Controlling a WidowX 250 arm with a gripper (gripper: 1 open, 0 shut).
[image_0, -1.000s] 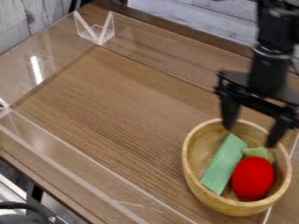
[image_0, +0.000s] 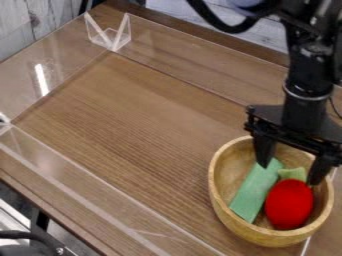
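Note:
My gripper (image_0: 290, 158) stands open over the back of a wooden bowl (image_0: 221, 191), its fingers reaching down at both sides. In the bowl lie a long green piece (image_0: 253, 189), a red rounded object (image_0: 289, 206) and a smaller light-green item (image_0: 293, 174), partly hidden by the gripper and the red object.
The wooden table (image_0: 127, 140) is clear to the left of the bowl. A clear plastic holder (image_0: 108, 32) stands at the back left. A white wall lies beyond the back edge.
My gripper has come lower and nearer, down to the bowl's back part. The bowl and the things in it look unmoved.

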